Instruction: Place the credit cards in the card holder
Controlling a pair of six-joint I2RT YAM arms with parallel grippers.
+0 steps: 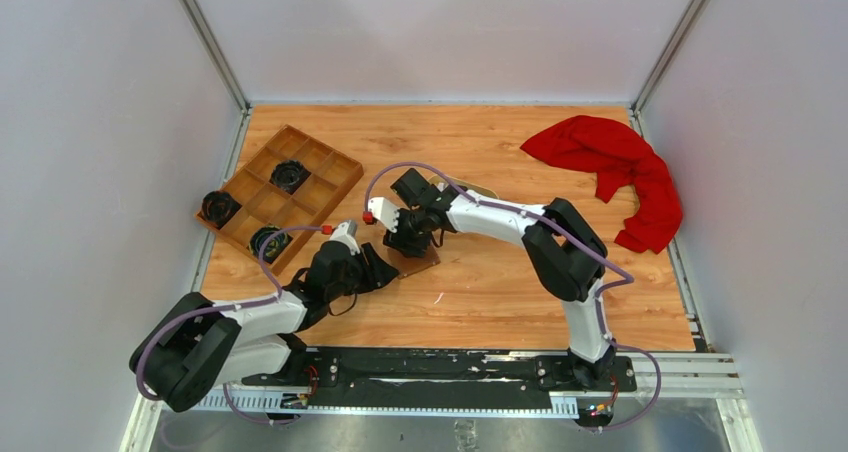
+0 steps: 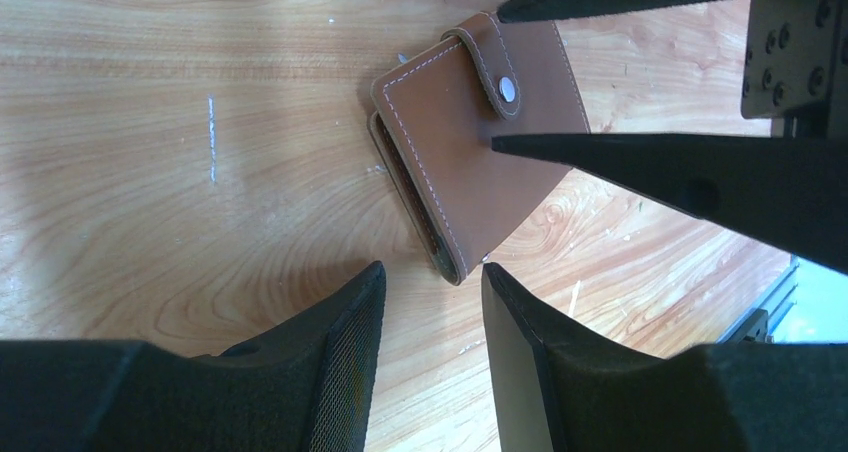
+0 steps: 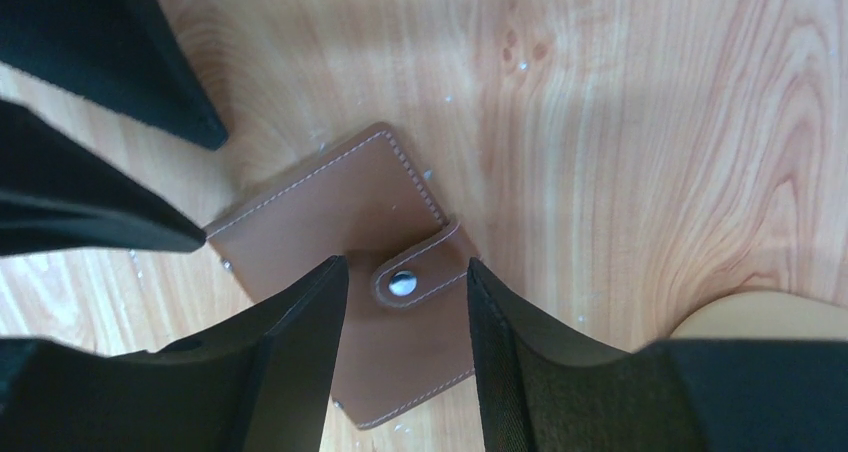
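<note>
The brown leather card holder (image 2: 480,142) lies on the table with its snap strap (image 2: 495,67) folded over one edge. A dark layer shows inside its near-side slit; whether that is a card cannot be told. In the left wrist view, my left gripper is open, with the holder's corner just beyond the gap between its fingertips. My right gripper is also open, above the strap, whose metal snap (image 3: 403,283) appears between its fingers. From above, both grippers partly cover the holder (image 1: 413,262). No credit card is clearly visible.
A beige rounded tray (image 1: 482,191) stands just behind the right gripper, partly hidden. At the left is a wooden compartment box (image 1: 345,172) with several dark cable coils. Red cloth (image 1: 620,172) lies at the back right. The table's front right is clear.
</note>
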